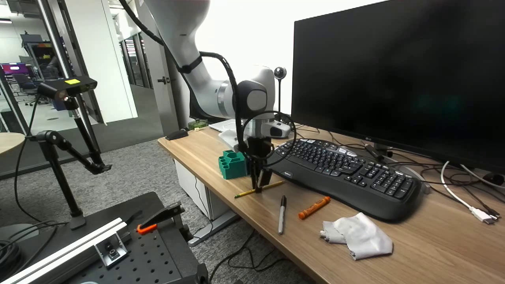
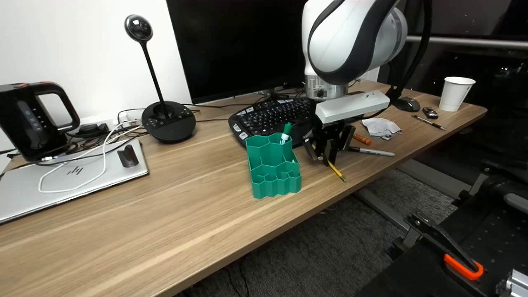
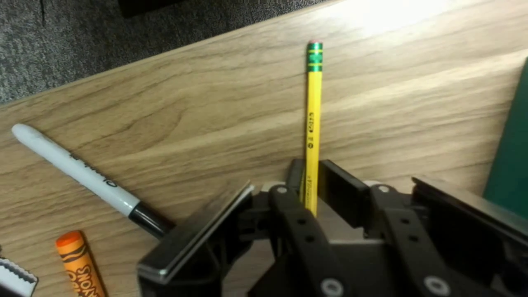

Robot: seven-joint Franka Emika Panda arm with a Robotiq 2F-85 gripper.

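Between the fingers of my gripper is a yellow pencil (image 3: 314, 104), and the fingers are shut on it near its middle. Its green-banded eraser end points to the table's front edge. In the first exterior view the pencil (image 1: 246, 193) lies at or very near the tabletop, under the gripper (image 1: 258, 188). The green holder (image 2: 272, 163) stands beside the gripper (image 2: 324, 161), with a green-capped pen (image 2: 286, 131) upright in it. Part of the pencil is hidden by the fingers.
A grey marker (image 1: 282, 215), an orange crayon-like marker (image 1: 314, 207) and a grey cloth (image 1: 358, 236) lie on the table nearby. The black keyboard (image 1: 345, 175) is close behind the gripper. Open tabletop (image 2: 163, 213) stretches on the holder's other side.
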